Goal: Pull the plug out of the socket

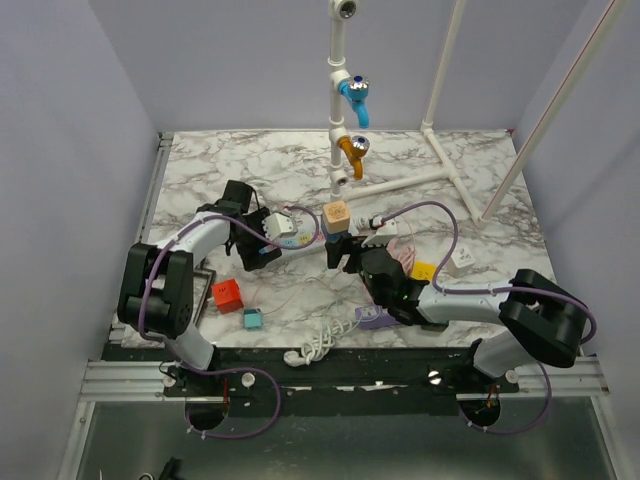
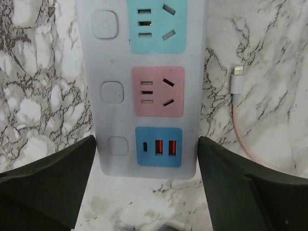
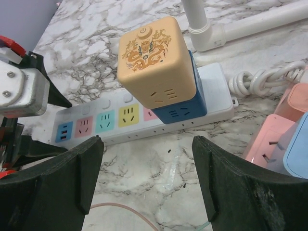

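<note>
The socket is a long white power strip with coloured outlets, lying on the marble table. On its right part stands the plug, a cube with a gold dragon-patterned top and a blue base. In the left wrist view, my left gripper is open, one finger at each long side of the strip's end; firm contact cannot be made out. My right gripper also stands open, nothing between its fingers, on the near side of the plug and apart from it.
A white pipe stand with blue and orange taps rises behind the plug. Pink and blue-grey blocks lie right of the right gripper. A red block, a teal block and a coiled white cord lie in front.
</note>
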